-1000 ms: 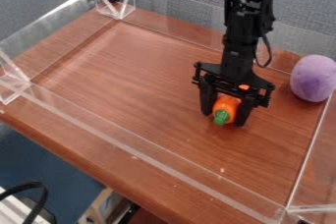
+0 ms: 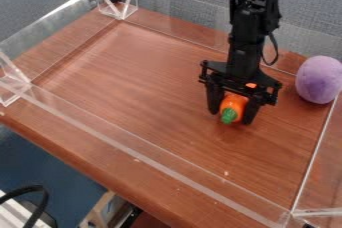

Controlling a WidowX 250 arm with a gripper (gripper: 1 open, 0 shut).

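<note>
My gripper hangs down at the right of the wooden table, its black fingers around a small orange object with a green end, like a carrot or toy, resting at table height. Whether the fingers press on it is unclear.
A purple round object sits at the back right, right of my gripper. Clear low walls border the table. The left and middle of the tabletop are free.
My gripper has shifted very slightly to the right and up; the orange object shows a little differently between the fingers.
</note>
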